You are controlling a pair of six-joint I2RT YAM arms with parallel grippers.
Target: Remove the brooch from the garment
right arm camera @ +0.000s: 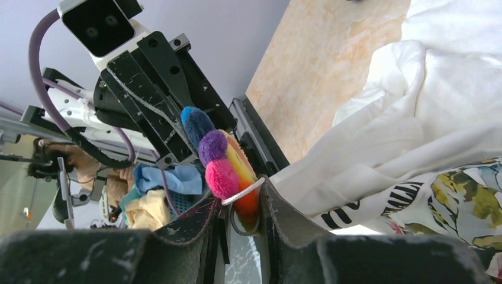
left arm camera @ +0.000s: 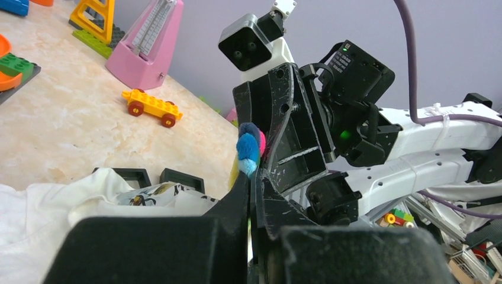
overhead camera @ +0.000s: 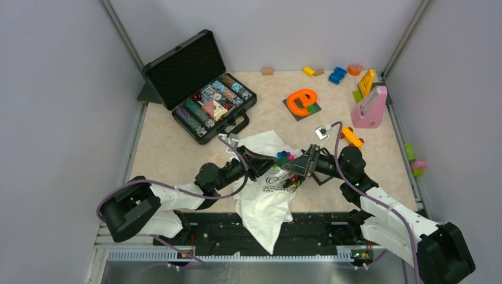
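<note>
A fluffy multicoloured pompom brooch (overhead camera: 283, 156) (left arm camera: 248, 154) (right arm camera: 219, 171) is up between the two grippers, above the white printed garment (overhead camera: 263, 213) (right arm camera: 444, 94). My left gripper (overhead camera: 271, 160) is shut at the brooch, its tips just behind the blue tufts in its own view. My right gripper (overhead camera: 287, 165) stands part open round the brooch's lower edge, with a pale band and a metal ring between its fingertips; whether it grips them I cannot tell.
An open case (overhead camera: 232, 109) lies at back left. An orange toy (overhead camera: 302, 97), a pink metronome (overhead camera: 367, 115) and a yellow toy car (overhead camera: 350, 137) are at back right. A dark frame (left arm camera: 180, 177) lies beside the garment.
</note>
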